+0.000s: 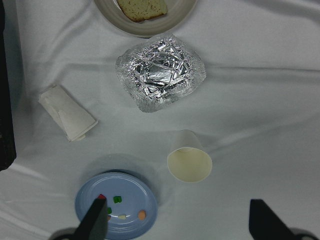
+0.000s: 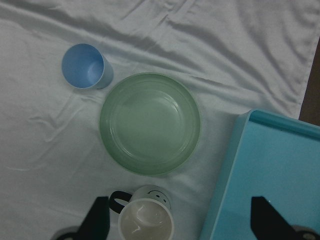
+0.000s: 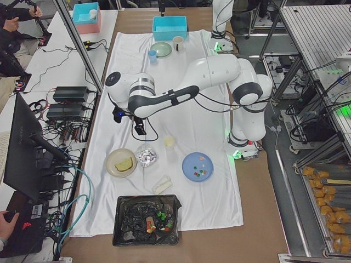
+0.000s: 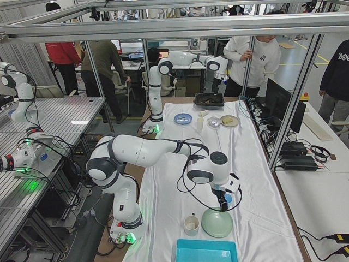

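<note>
My left gripper hangs open above the table, its fingers framing bare cloth, a cream cup (image 1: pixel 189 162) and part of a blue plate (image 1: pixel 130 215) with small coloured pieces. A foil packet (image 1: pixel 160 70), a folded napkin (image 1: pixel 67 112) and a beige plate (image 1: pixel 115 10) with bread lie nearby. My right gripper is open above a white mug (image 2: pixel 145 222), a green plate (image 2: pixel 150 125), a blue cup (image 2: pixel 85 65) and a turquoise bin (image 2: pixel 270 165), holding nothing.
A black bag-lined tray (image 3: pixel 137 230) with coloured pieces sits at the near end of the table. The middle of the white cloth is mostly clear. A monitor and cables crowd one long side.
</note>
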